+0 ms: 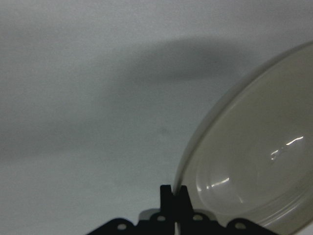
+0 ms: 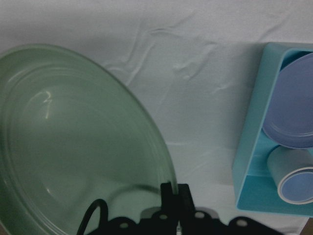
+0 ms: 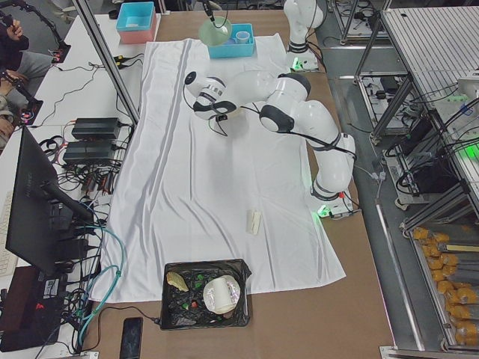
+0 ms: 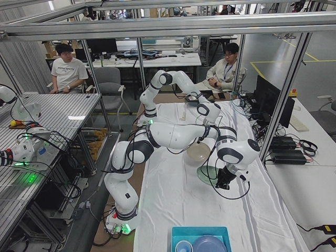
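In the left wrist view my left gripper is shut on the rim of a cream dish (image 1: 249, 161); in the right camera view that dish (image 4: 197, 152) is partly behind arms and cables. My right gripper is shut on the edge of a green plate (image 2: 83, 132), which is tilted in the left camera view (image 3: 212, 31), held up at the far end beside the blue box. The right wrist view shows the box (image 2: 250, 122) to the right of the plate.
The blue box holds a blue plate (image 2: 288, 107) and a cup (image 2: 286, 169). A black tray (image 3: 172, 299) with assorted items lies at the cloth's near end. The middle of the cloth (image 3: 191, 202) is mostly clear.
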